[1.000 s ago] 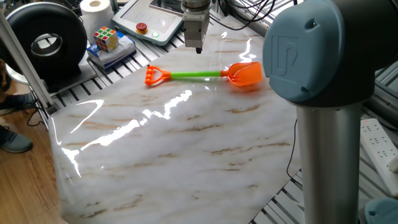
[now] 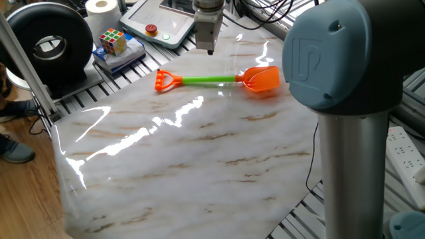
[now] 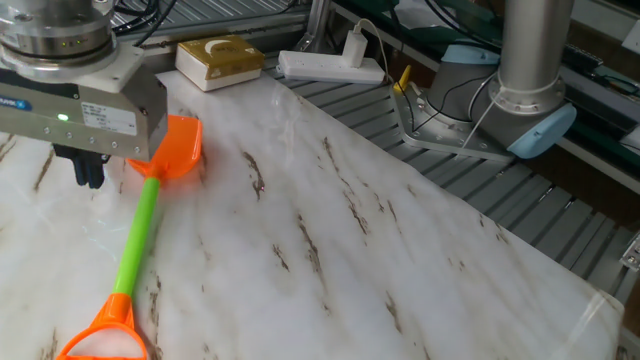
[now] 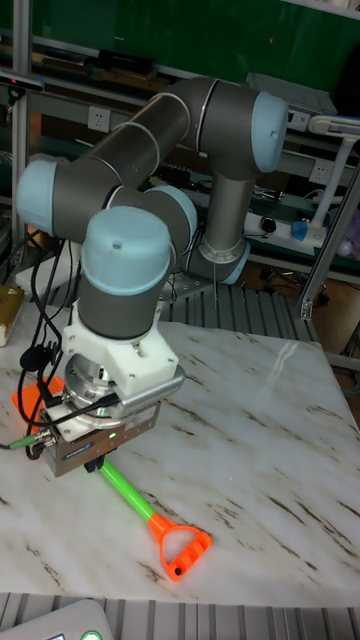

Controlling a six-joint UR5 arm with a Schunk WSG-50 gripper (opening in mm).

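A toy shovel with an orange blade (image 2: 262,79), a green shaft (image 2: 207,79) and an orange handle (image 2: 167,80) lies flat on the marble-patterned table (image 2: 186,172). My gripper (image 2: 210,52) hangs over the table's far side in exterior view 1, apart from the shovel. In exterior view 2 its small black fingers (image 3: 92,172) are close together, nothing visible between them, with the green shaft (image 3: 137,235) to their right. The gripper body covers part of the orange blade (image 3: 178,148) there. Exterior view 3 shows the handle (image 4: 181,549) clear of the arm.
A Rubik's cube (image 2: 113,41) rests on a blue and white packet (image 2: 121,56) beyond the table's edge. A yellow box (image 3: 220,62) and a white power strip (image 3: 330,68) stand near another edge. Much of the tabletop is bare.
The gripper has shifted only slightly, a little left and up in exterior view 1. The shovel lies where it was.
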